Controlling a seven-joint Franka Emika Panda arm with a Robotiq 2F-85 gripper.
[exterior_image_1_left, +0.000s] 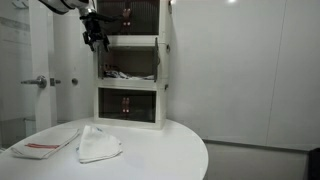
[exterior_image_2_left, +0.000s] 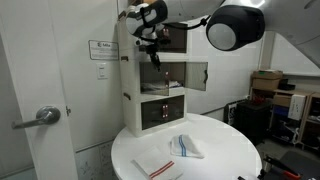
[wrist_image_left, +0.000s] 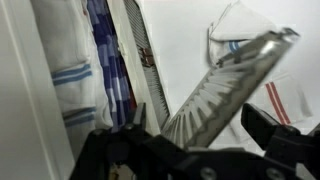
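Note:
My gripper (exterior_image_1_left: 97, 42) stands open, high at the upper left of the cabinet's open middle compartment (exterior_image_1_left: 130, 63). In the wrist view, the two dark fingers (wrist_image_left: 262, 128) are spread wide, with no object gripped. A grey ribbed strip, probably the edge of the open cabinet door (wrist_image_left: 222, 92), rises in front of them. Inside the cabinet lie folded cloths, one white with blue stripes (wrist_image_left: 68, 75) and one blue checked cloth (wrist_image_left: 108, 55). On the round table are a red-striped white towel (exterior_image_2_left: 157, 164) and a blue-striped white towel (exterior_image_2_left: 185, 146).
The compartment's door (exterior_image_2_left: 197, 76) swings out to the right. Below it is a shut dark-doored compartment (exterior_image_1_left: 127, 104). The right part of the white table (exterior_image_1_left: 165, 150) is bare. A room door with a lever handle (exterior_image_2_left: 40, 117) stands at the left.

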